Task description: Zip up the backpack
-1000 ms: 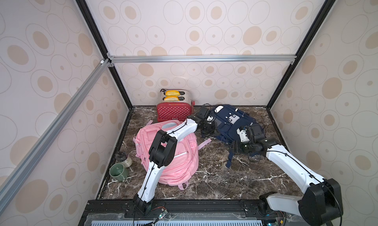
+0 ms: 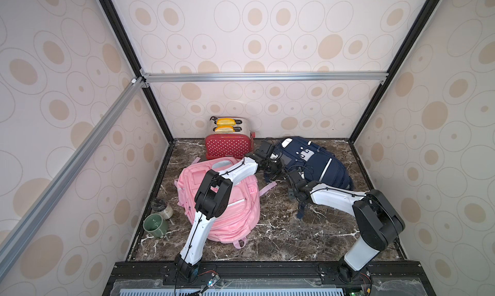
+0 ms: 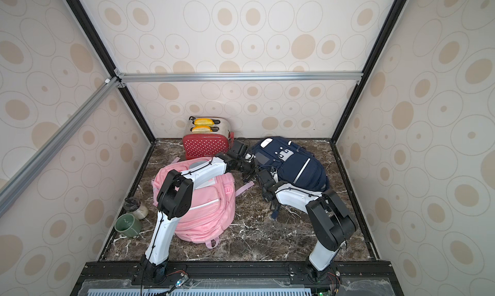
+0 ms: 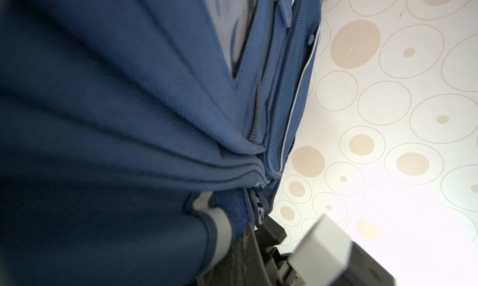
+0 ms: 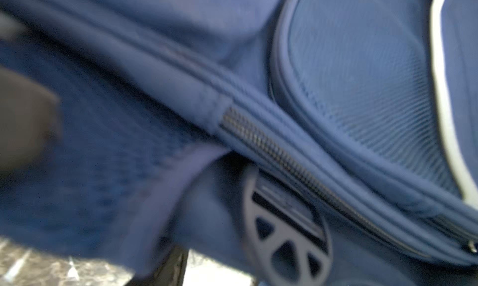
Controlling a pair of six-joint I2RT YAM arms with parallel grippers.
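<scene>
The navy backpack (image 2: 324, 164) lies at the back right. In the left wrist view its folded fabric and a zip track (image 4: 256, 111) show; my left gripper (image 2: 273, 167) is low at its left end, shut, any thin thing between its fingers unclear. My right gripper (image 2: 294, 190) is at the backpack's near-left side. The blurred right wrist view shows a zip (image 5: 278, 154), a mesh pocket (image 5: 358, 77) and a plastic buckle (image 5: 286, 236); whether that gripper is open or shut is unclear.
A pink backpack (image 2: 242, 218) fills the left middle, with a red dotted bag (image 2: 227, 144) behind it. A green cup (image 2: 154, 225) and a jar (image 2: 162, 208) stand at the left. Bare marble table (image 2: 288, 234) shows at front centre.
My right gripper has moved left along the navy backpack toward the left gripper, its arm folding inward. The left arm has stayed still.
</scene>
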